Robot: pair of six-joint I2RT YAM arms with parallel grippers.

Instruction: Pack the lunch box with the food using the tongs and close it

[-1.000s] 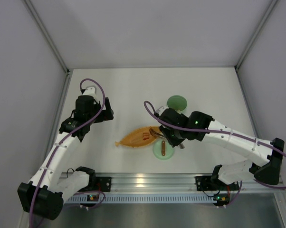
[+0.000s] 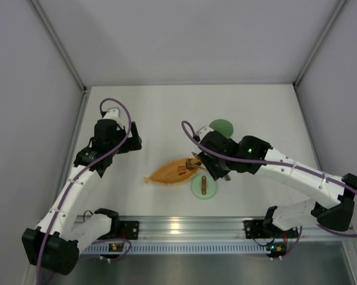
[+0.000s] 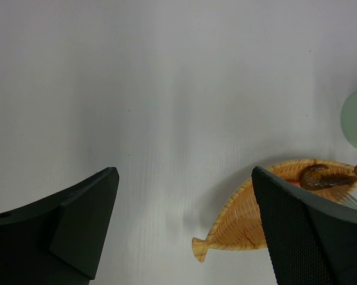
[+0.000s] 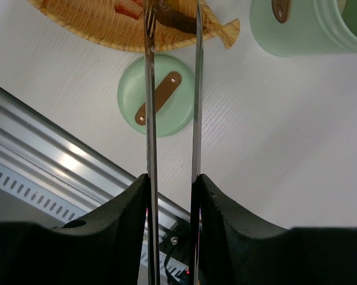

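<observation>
In the right wrist view my right gripper is shut on metal tongs (image 4: pixel 150 127), whose two arms stand apart. Their forked tips hang over the woven basket (image 2: pixel 162 175). Dark brown food (image 4: pixel 178 21) lies in the basket around the tips; whether the tongs touch it I cannot tell. A reddish piece (image 2: pixel 182 170) rests beside it in the basket. The green lunch box (image 2: pixel 220 127) stands behind the right gripper, its inside mostly hidden. Its round green lid (image 4: pixel 178 110), with a brown strap, lies in front of the basket. My left gripper is open and empty.
The white table (image 2: pixel 155 113) is clear at the back and between the left arm and the basket. A metal rail (image 2: pixel 178 223) runs along the front edge. The lid lies close under the tongs.
The right gripper has shifted slightly right. The tongs' tips have spread apart, and the dark brown food now shows between them at the basket's right end. The left arm has not moved.
</observation>
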